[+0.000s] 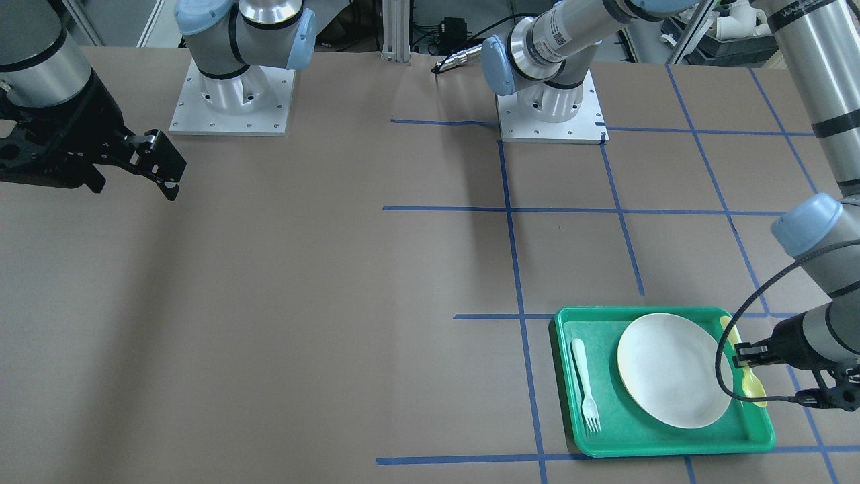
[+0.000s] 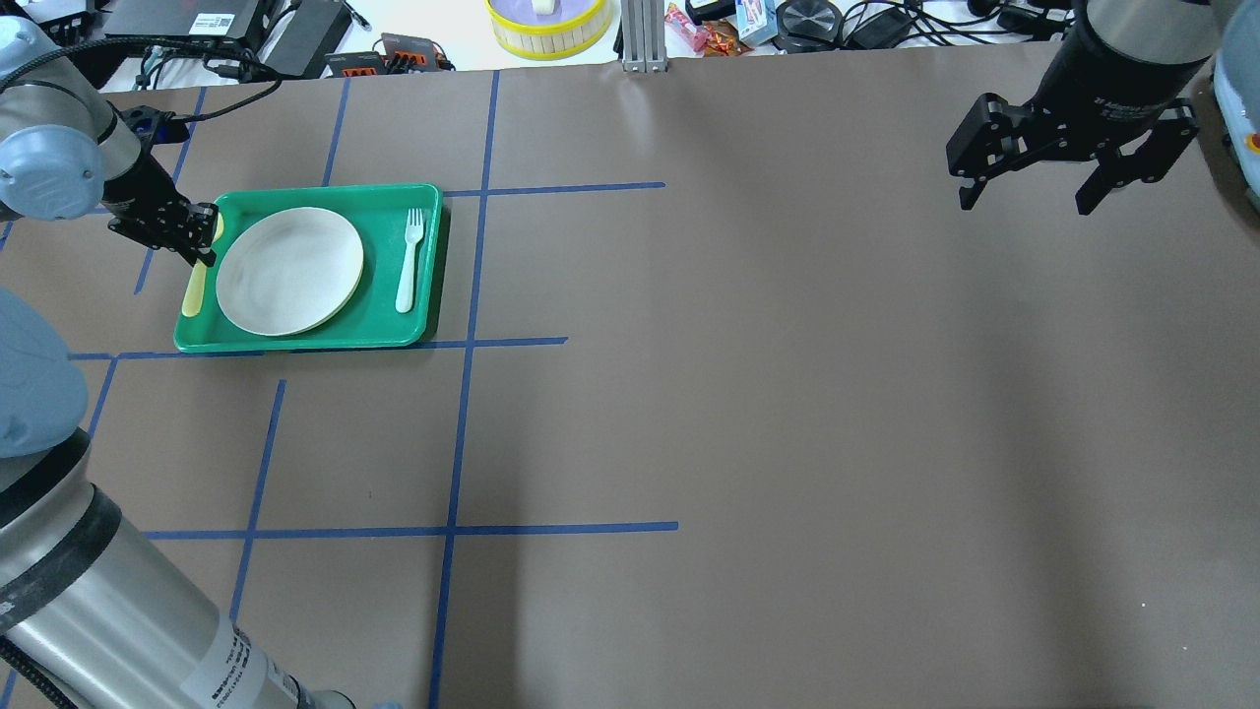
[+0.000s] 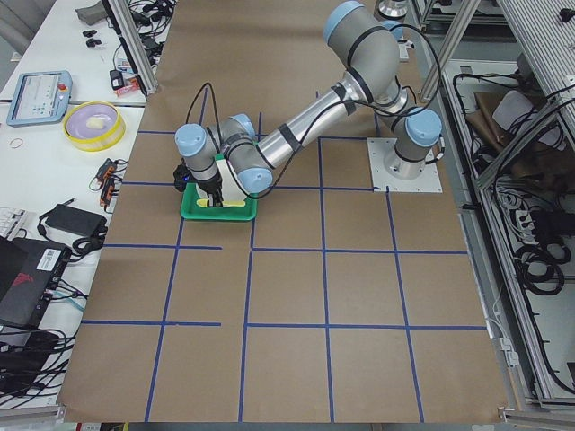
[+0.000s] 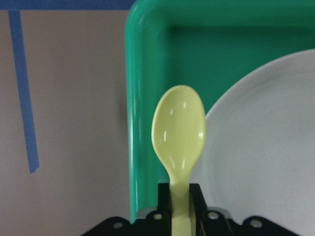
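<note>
My gripper is shut on a pale yellow spoon (image 4: 178, 132), bowl end forward, held over the right-hand side of a green tray (image 1: 657, 439) in the front view, beside a white plate (image 1: 673, 371). A white plastic fork (image 1: 584, 375) lies along the tray's other side. The top view also shows the spoon (image 2: 196, 284) at the tray's edge, next to the plate (image 2: 289, 266).
A taped blue grid covers part of the table (image 1: 322, 323). Another arm's black gripper (image 1: 137, 161) hangs at the left of the front view, with two arm bases at the back. Much of the table is clear.
</note>
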